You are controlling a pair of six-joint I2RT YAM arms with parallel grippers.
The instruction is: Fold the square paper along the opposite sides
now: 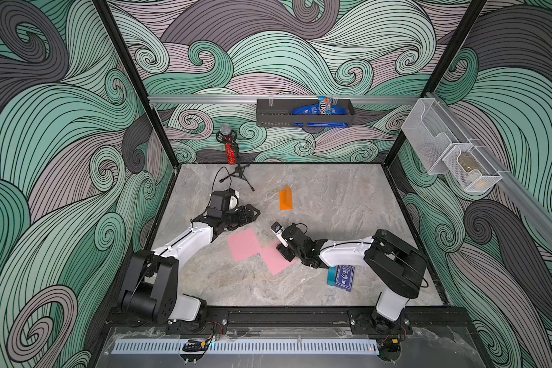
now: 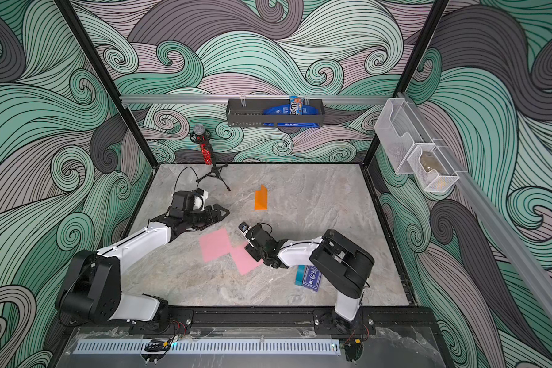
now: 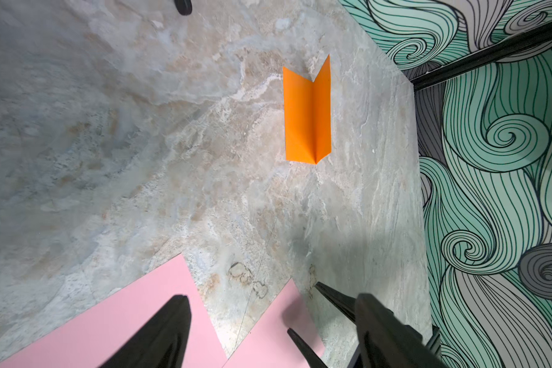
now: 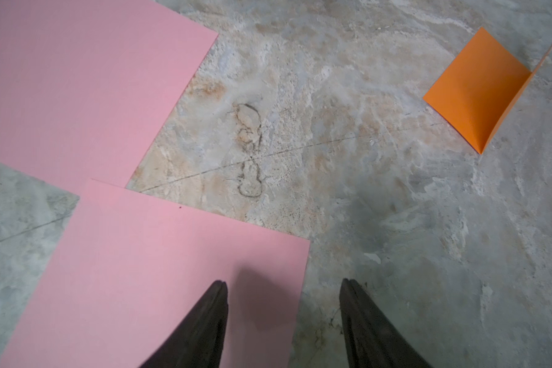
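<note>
Two flat pink square papers lie near the table's middle, their corners meeting: the left sheet (image 1: 243,244) and the right sheet (image 1: 275,258). Farther back stands an orange paper (image 1: 285,198), creased down the middle into a V with one half raised. My right gripper is open and empty above the right pink sheet; its shadow falls near the sheet's right edge, and the arm hides part of that sheet from above. Behind the left pink sheet hovers my left gripper (image 1: 255,212), its fingers apart with nothing between them.
A blue card box (image 1: 344,276) and a teal block (image 1: 331,274) lie by the right forearm. A microphone tripod (image 1: 238,173) stands behind the left arm. The back right of the table is clear.
</note>
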